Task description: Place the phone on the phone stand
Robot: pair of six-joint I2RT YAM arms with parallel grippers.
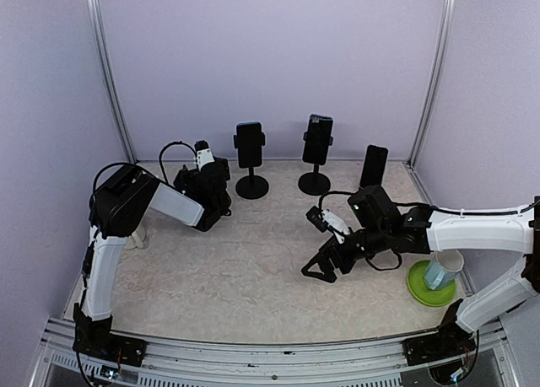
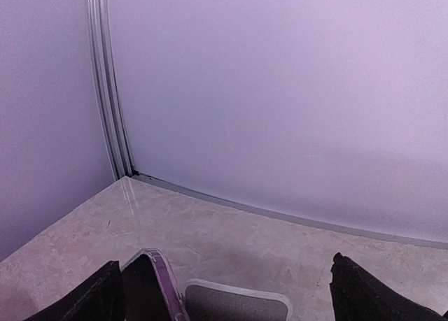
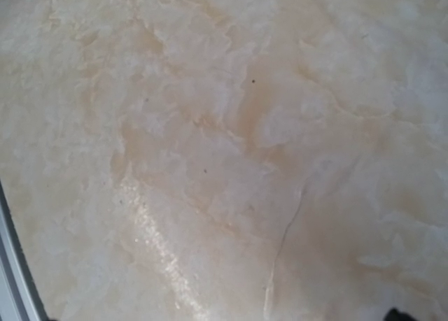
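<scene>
Along the back stand black phone stands: one at centre-left, one at centre-right holding what looks like a phone, and a dark slab at right. My left gripper is at the back left, open; in its wrist view a dark purple-rimmed object, likely a phone, and a grey-rimmed panel lie low between the fingers. My right gripper hangs open over bare table at centre-right; its wrist view shows only marble surface.
A green plate with a light blue mug sits at the right edge. A white object is partly hidden behind the left arm. The middle and front of the table are clear.
</scene>
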